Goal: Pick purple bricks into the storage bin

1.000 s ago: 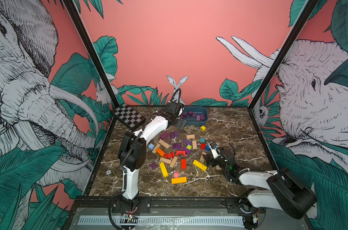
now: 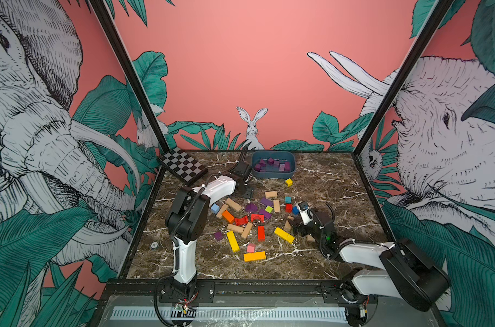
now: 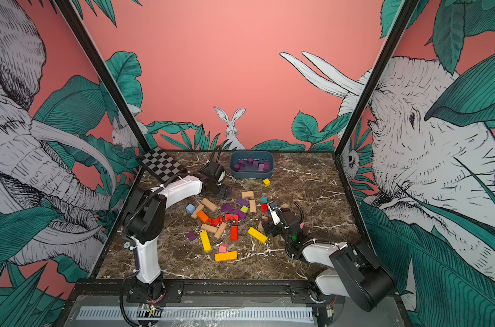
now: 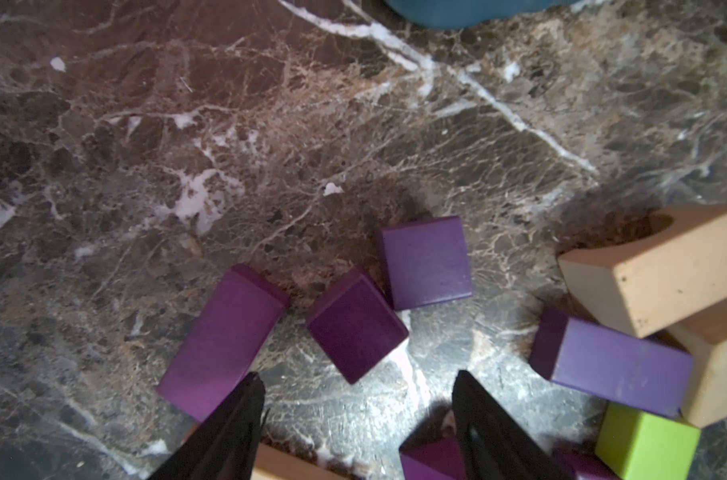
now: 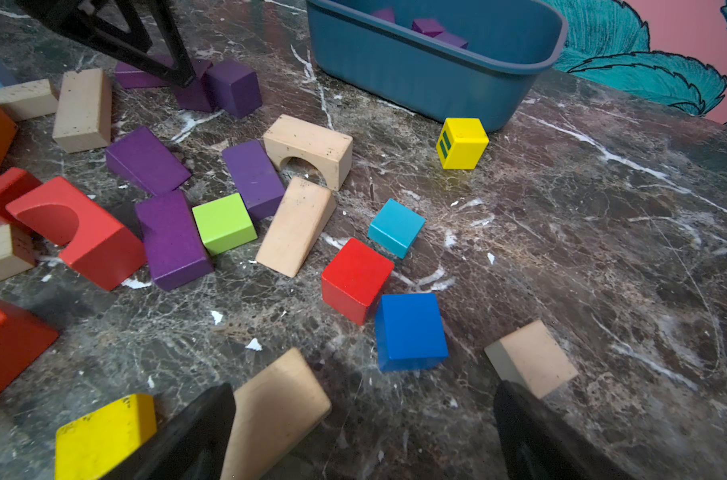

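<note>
In the left wrist view a long purple brick [image 4: 223, 340] lies to the left of two purple cubes, the darker cube [image 4: 357, 324] touching or nearly touching the upper cube [image 4: 427, 262]. My left gripper is above the table over this group, its fingers apart and empty. Further purple bricks, among them a longer one [image 5: 255, 177] and another brick [image 5: 171, 238], lie in the middle of the table. The blue storage bin [image 2: 273, 175] at the back holds several purple bricks. My right gripper stands open, holding nothing.
A wooden block [image 5: 279, 408] lies by the right gripper's left finger, with a blue cube [image 5: 411, 332] ahead. Red, yellow, green and wooden blocks crowd the middle. A yellow cube [image 2: 288, 182] sits before the bin. A chequered board [image 2: 183, 165] lies back left.
My left gripper has come down and toward the front from beside the bin to over the purple bricks, hiding them in the top left view. The right arm is still.
</note>
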